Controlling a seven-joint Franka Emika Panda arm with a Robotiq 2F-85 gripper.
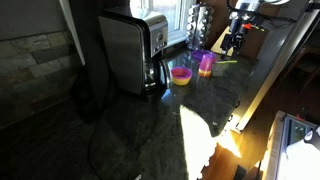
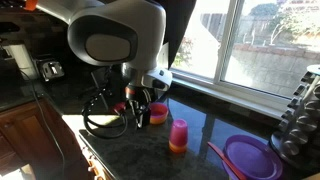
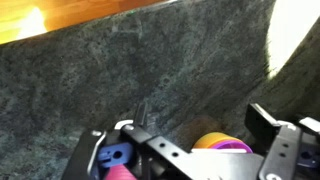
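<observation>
My gripper stands open above the dark countertop, its two fingers well apart. In the wrist view, part of a yellow and purple round item shows low in the picture, partly covered by the gripper body. A pink item peeks out at the bottom edge. A pink and orange cup stack stands upright on the counter, and a bowl with pink and orange colouring sits behind the gripper in exterior view 2. Exterior view 1 also has the gripper at upper right.
A purple plate with a red utensil lies near the window. Beside it rises a rack of jars. The coffee maker stands against the wall. Much of the near counter is bare.
</observation>
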